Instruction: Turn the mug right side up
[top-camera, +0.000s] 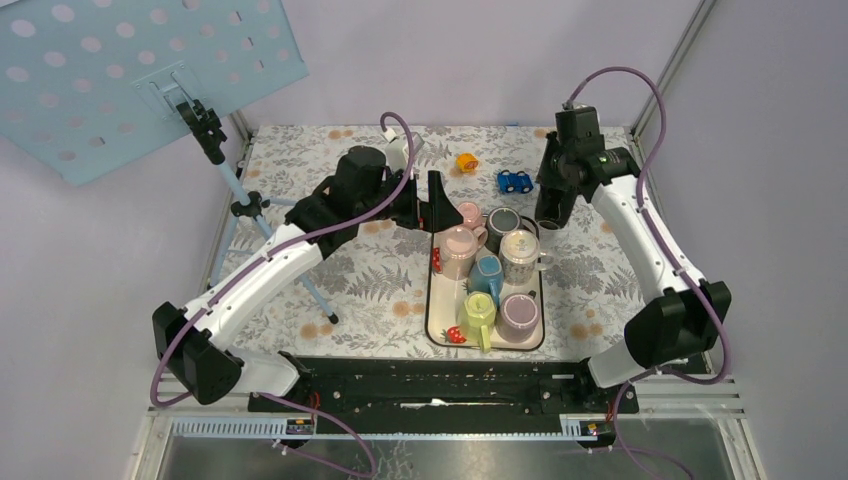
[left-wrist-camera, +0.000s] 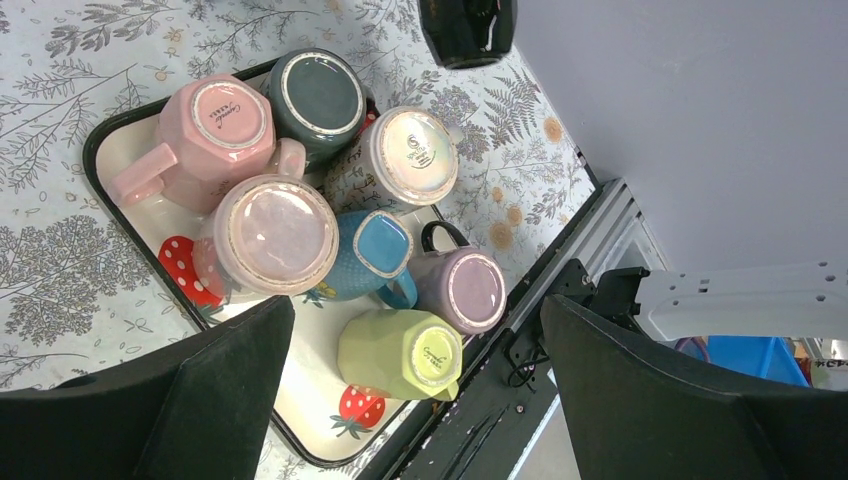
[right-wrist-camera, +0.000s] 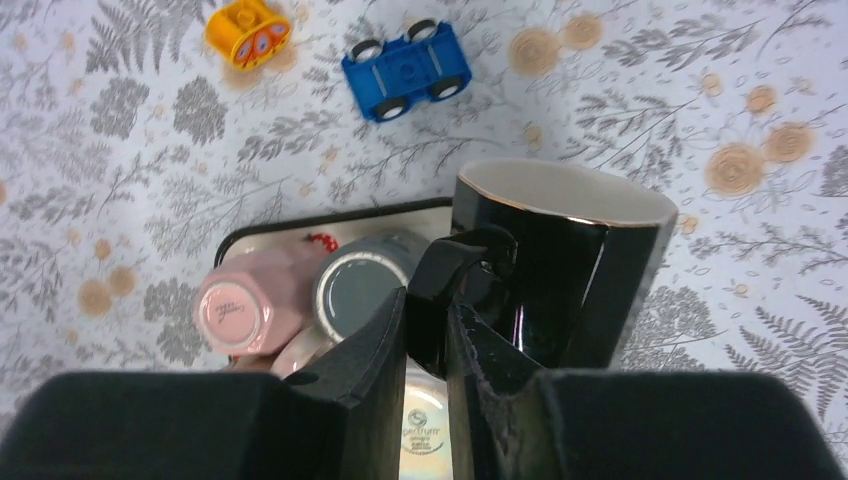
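A black mug (right-wrist-camera: 570, 280) hangs from my right gripper, which is shut on its handle; its white rim is uppermost in the right wrist view, the body somewhat tilted. In the top view it is partly hidden under the right gripper, right of the mug tray. My left gripper is open and empty above the tray's left part. Bottom-up mugs fill the tray (top-camera: 430, 310): pink (left-wrist-camera: 215, 130), grey (left-wrist-camera: 315, 100), patterned (left-wrist-camera: 410, 155), blue (left-wrist-camera: 375, 250), lilac (left-wrist-camera: 468, 290), green (left-wrist-camera: 395, 355), among others.
A yellow toy (top-camera: 466, 162) and blue toy car (top-camera: 514, 182) lie behind the tray. A light-blue board (top-camera: 120, 60) on a stand occupies the left. Patterned table (top-camera: 600, 290) is free right of the tray.
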